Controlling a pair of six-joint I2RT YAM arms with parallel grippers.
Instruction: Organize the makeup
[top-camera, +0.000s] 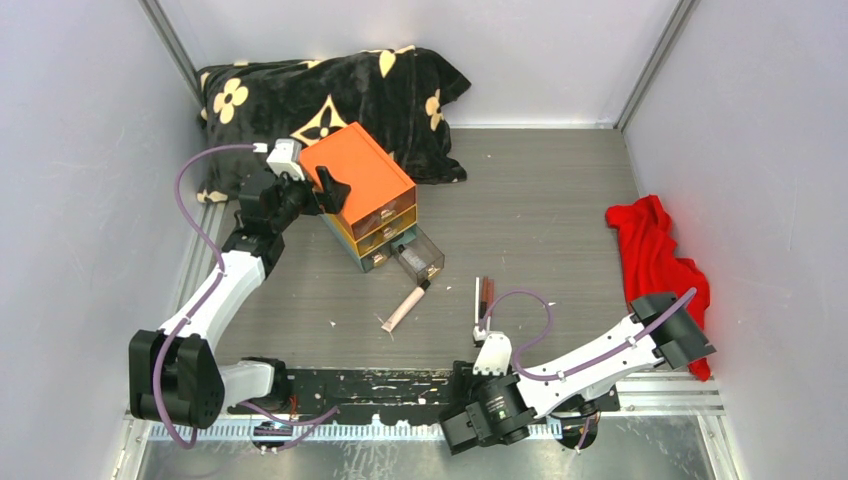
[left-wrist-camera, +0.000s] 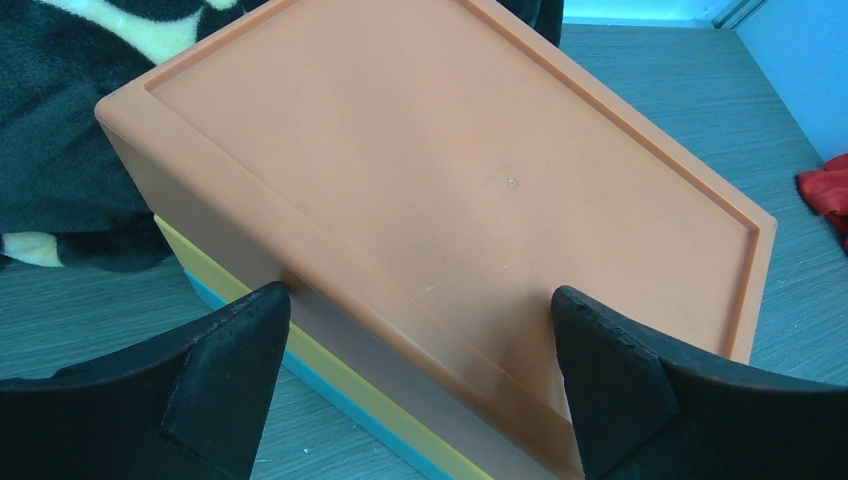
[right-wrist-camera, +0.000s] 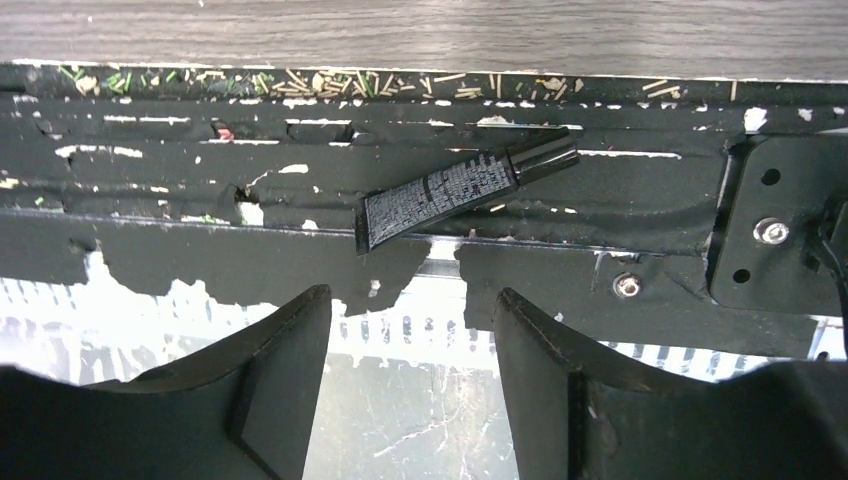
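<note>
An orange-topped drawer organizer (top-camera: 357, 168) stands at left centre, a clear lower drawer (top-camera: 420, 258) pulled out. My left gripper straddles its top edge, fingers apart at the orange lid (left-wrist-camera: 430, 150); whether it grips is unclear. My right gripper is open over the front rail, below a black tube (right-wrist-camera: 440, 195) lying there, nothing between its fingers. A pale tube (top-camera: 405, 308) and several slim sticks (top-camera: 484, 297) lie on the grey floor of the workspace.
A black patterned blanket (top-camera: 260, 110) is bunched at the back, a red cloth (top-camera: 655, 270) at the right. The back right floor (top-camera: 540, 190) is clear. White walls enclose the sides.
</note>
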